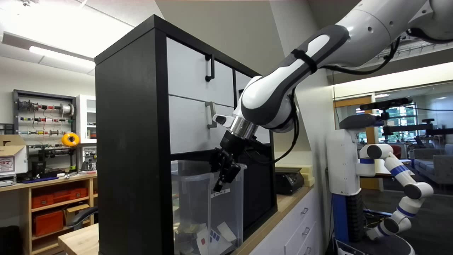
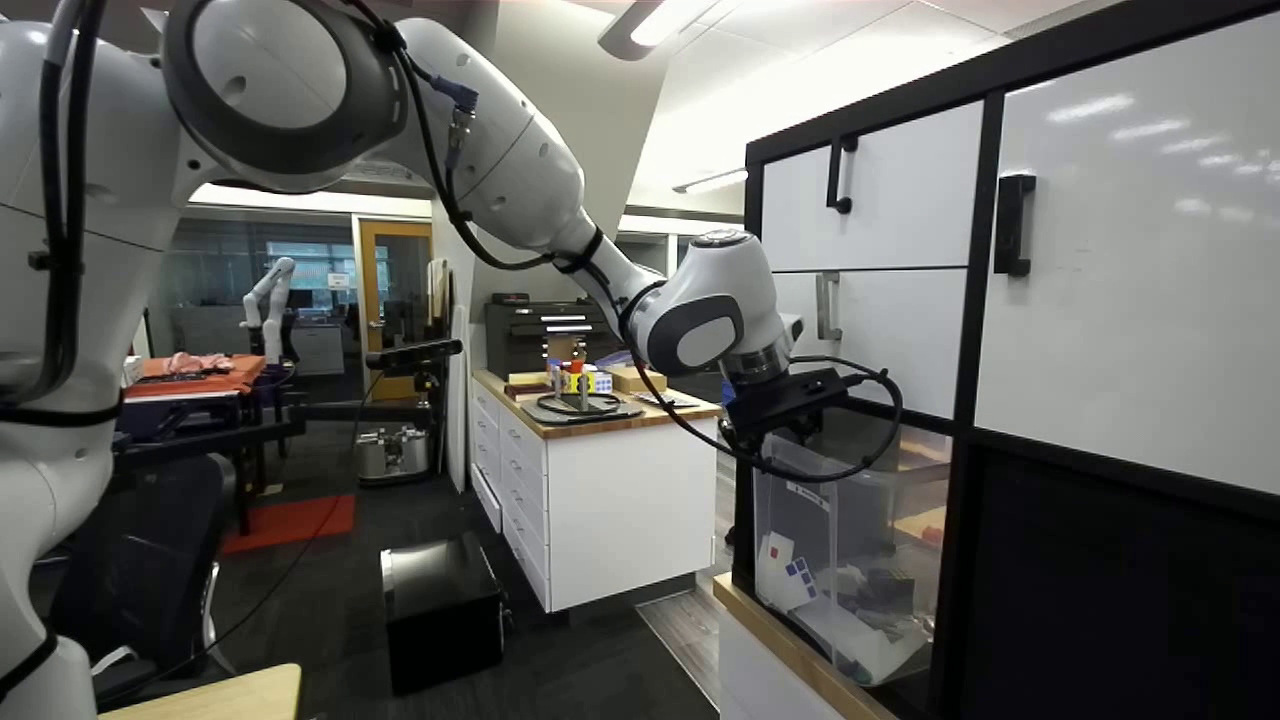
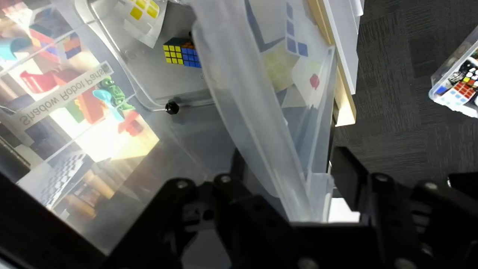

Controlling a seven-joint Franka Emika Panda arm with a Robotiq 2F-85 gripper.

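A clear plastic bin stands in the lower opening of the black cabinet, with cards and other items inside. My gripper is at the bin's upper front edge, tilted downward. In the wrist view its black fingers stand apart on either side of the translucent rim. I see gaps beside the rim, so the fingers are not closed on it. The fingers' contact with the plastic cannot be made out. In exterior view 2 the bin is partly covered by the gripper and its cable.
White doors with handles sit directly above the opening, close to the wrist. A wooden ledge runs below the cabinet front. Through the bin, a labelled container and a cube show. Open floor lies in front.
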